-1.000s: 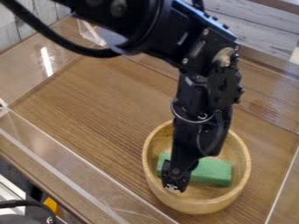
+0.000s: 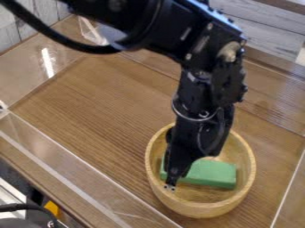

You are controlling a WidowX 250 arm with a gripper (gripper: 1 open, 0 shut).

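A round tan wooden bowl (image 2: 202, 202) sits at the lower right of the table, holding a green rectangular block (image 2: 210, 173) that lies on its bottom. My black gripper (image 2: 177, 175) reaches down into the left part of the bowl, its tips just over the left end of the block. It looks shut, and I see nothing held between its fingers; the arm hides part of the bowl's back.
The wooden table (image 2: 95, 107) is clear to the left and behind. A clear ledge runs along the front left edge, with dark cables and a yellow item below it at the lower left. A white slatted wall stands at the back.
My gripper has risen slightly from lower in the bowl. The bowl and the green block stay in about the same place.
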